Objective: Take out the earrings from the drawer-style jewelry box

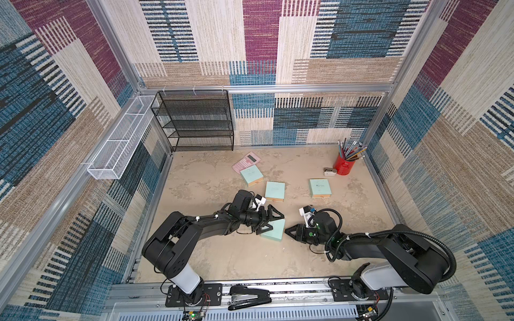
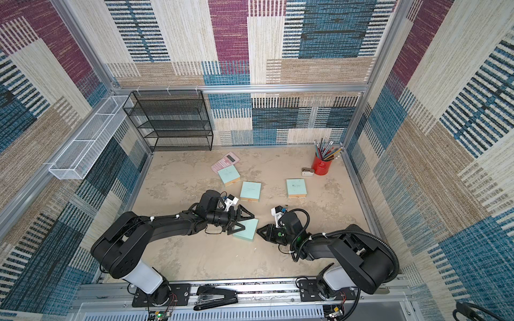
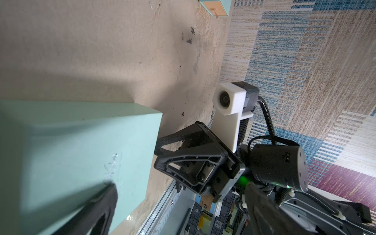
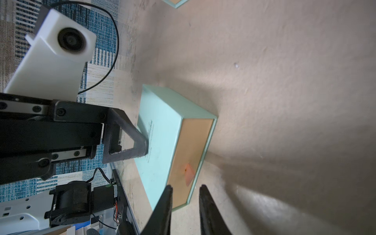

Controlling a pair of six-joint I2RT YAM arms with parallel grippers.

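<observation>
A mint-green jewelry box (image 1: pixel 275 230) sits at the table's front middle. In the right wrist view its tan drawer front (image 4: pixel 195 145) shows a small reddish pull tab (image 4: pixel 189 174), and the drawer sits flush in the box. My right gripper is at that drawer side, its fingertips a narrow gap apart, with the tab just beyond them and nothing clearly between. From the other side my left gripper (image 1: pixel 272 222) is over the box with fingers spread wide. One left finger (image 3: pixel 102 209) shows in front of the box top (image 3: pixel 90 156); contact cannot be told. No earrings show.
More mint boxes stand behind: one in the middle (image 1: pixel 275 190), one to the right (image 1: pixel 320 187), one left (image 1: pixel 251 174) by a pink calculator (image 1: pixel 247 161). A red pencil cup (image 1: pixel 343 165) is at back right. Both table sides are otherwise clear.
</observation>
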